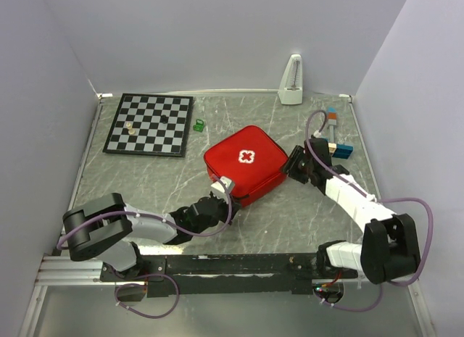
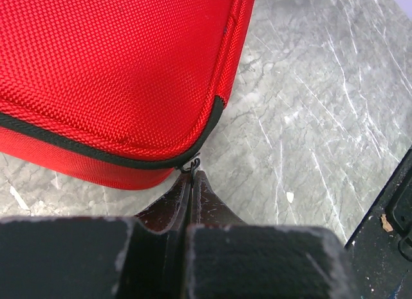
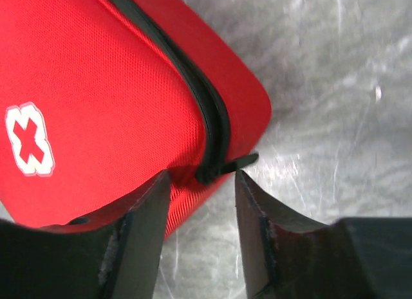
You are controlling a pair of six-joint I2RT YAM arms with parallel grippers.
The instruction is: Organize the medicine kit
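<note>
A red medicine bag with a white-edged cross lies closed in the middle of the table. At its front corner, my left gripper is shut, with a thin black cord loop from the bag's dark edge pinched at its fingertips. By the bag's right corner is my right gripper, its fingers partly open. Beyond and between its fingers shows a black tab at the end of the dark zipper edge; the fingers look clear of it, though contact is hard to judge.
A chessboard and a small green item lie at the back left. A white metronome stands at the back; blue boxes sit beyond my right arm. Bare table lies in front of the bag.
</note>
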